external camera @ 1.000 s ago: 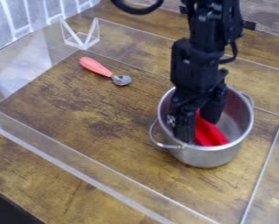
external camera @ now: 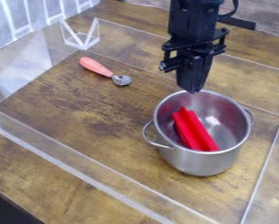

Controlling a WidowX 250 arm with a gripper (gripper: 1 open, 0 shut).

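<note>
My black gripper [external camera: 194,70] hangs above the back rim of a steel pot [external camera: 204,160] at the right. A red, elongated object [external camera: 195,131] lies inside the pot, leaning along its middle. The gripper's fingers point down, and nothing red shows between them. How far apart they stand is hard to make out from this view.
A pink-handled tool [external camera: 97,68] with a round metal head lies on the wooden table [external camera: 72,122] at the back left. A clear-walled enclosure surrounds the area, with a white rack at the top left corner. The table left of the pot is clear.
My gripper has risen up and back out of the pot, uncovering the red object inside, which stays in the pot.
</note>
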